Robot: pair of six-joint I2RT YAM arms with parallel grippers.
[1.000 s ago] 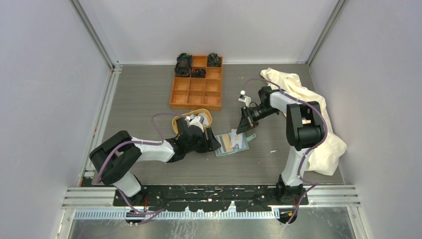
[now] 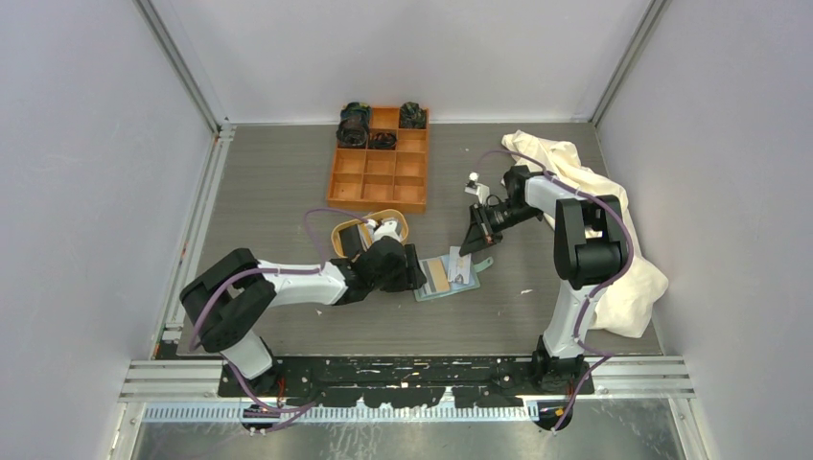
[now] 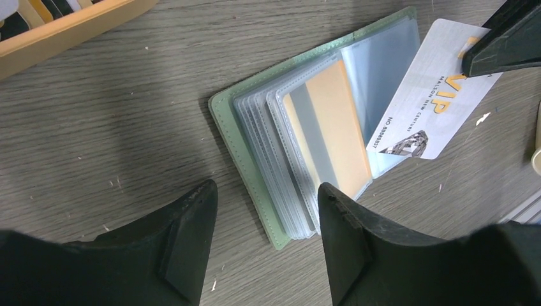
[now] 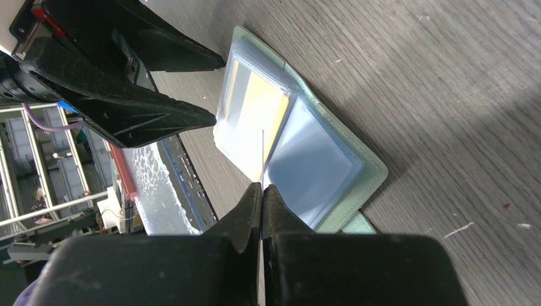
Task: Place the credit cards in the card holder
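Note:
The open card holder [image 3: 249, 175] lies on the table, pale green with clear sleeves; a yellow-and-grey card [image 3: 328, 121] shows in one sleeve. Above its bare blue-tinted sleeve, my right gripper is shut on a white VIP card [image 3: 426, 95]. That card appears edge-on in the right wrist view, and I cannot tell whether its lower end touches the sleeve. My left gripper is part open at the holder's left side, one finger [image 3: 344, 217] close to the sleeves' near corner. Nothing shows held between its fingers.
A tan basket [image 2: 402, 228] with cards or similar items stands behind the left gripper. Farther back sits an orange compartment tray [image 2: 379, 182] with black bundles. Cream cloth [image 2: 628, 287] covers the right table edge. Bare table lies in front of the holder.
My left gripper has shifted slightly right, close to the holder, and its fingers look narrower. The right gripper and its white card have moved slightly right over the holder.

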